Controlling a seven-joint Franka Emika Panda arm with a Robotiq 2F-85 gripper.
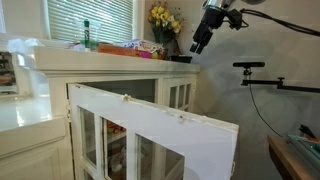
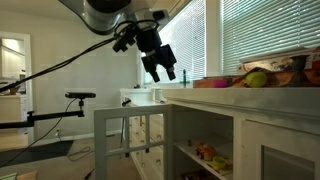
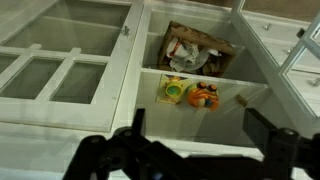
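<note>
High in the room my gripper points down, its fingers wide apart with nothing between them. In exterior view 1 the gripper [image 1: 199,46] hangs to the right of the counter, clear of everything. Exterior view 2 has the gripper [image 2: 162,74] above the swung-out cabinet door [image 2: 131,113]. That door [image 3: 125,75], white with glass panes, stands open at the right of the wrist view. Inside the cabinet lie an orange toy-like object [image 3: 203,96], a yellow-green item [image 3: 173,91] and, deeper in, a wooden box [image 3: 213,62] with mixed contents.
The white countertop [image 1: 100,62] carries several things, among them a green bottle [image 1: 87,34] and a vase of yellow flowers [image 1: 163,19]. The open door [image 1: 160,132] juts into the room. Free air surrounds the arm.
</note>
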